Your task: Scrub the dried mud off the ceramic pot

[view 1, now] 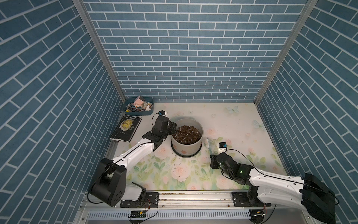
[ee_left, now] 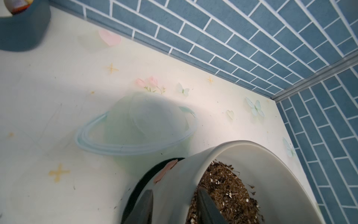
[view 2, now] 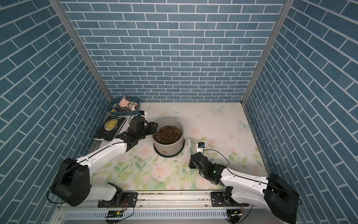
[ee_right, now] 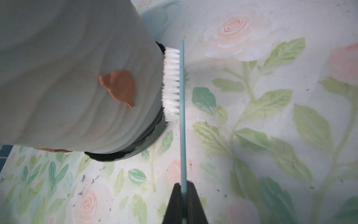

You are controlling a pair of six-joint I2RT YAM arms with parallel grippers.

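A pale ceramic pot [view 1: 186, 148] full of soil stands on a dark saucer [ee_right: 121, 153]. Orange-brown mud patches [ee_right: 117, 87] mark its ribbed side. At the pot's left rim, my left gripper is part open, with the wall beneath or between its fingertips; contact is unclear. My right gripper is shut on the thin teal handle of a brush [ee_right: 171, 82], whose white bristles face the pot's side near its base, just right of the mud patch.
A blue bin [view 1: 128, 110] with small items stands at the back left, with a black book [view 1: 125, 130] in front. The table's right and back areas are otherwise clear; tiled walls enclose three sides.
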